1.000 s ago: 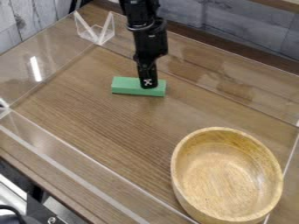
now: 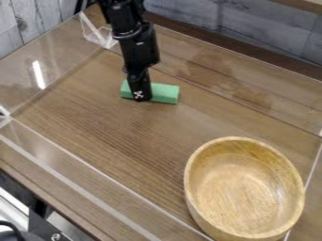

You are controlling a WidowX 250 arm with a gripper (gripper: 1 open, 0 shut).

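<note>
A flat green block (image 2: pixel 164 93) lies on the wooden table, upper centre of the camera view. My dark gripper (image 2: pixel 139 90) reaches down from the top and sits at the left part of the block, touching or just over it, hiding some of it. Its fingers look shut; whether anything is between them is unclear.
A large round tan bowl (image 2: pixel 243 185) stands at the lower right. The wooden table (image 2: pixel 88 141) is clear around the block and to the lower left. A wall edge runs along the top right.
My gripper has moved left along the green block, from its middle-right to its left part. The block looks unmoved.
</note>
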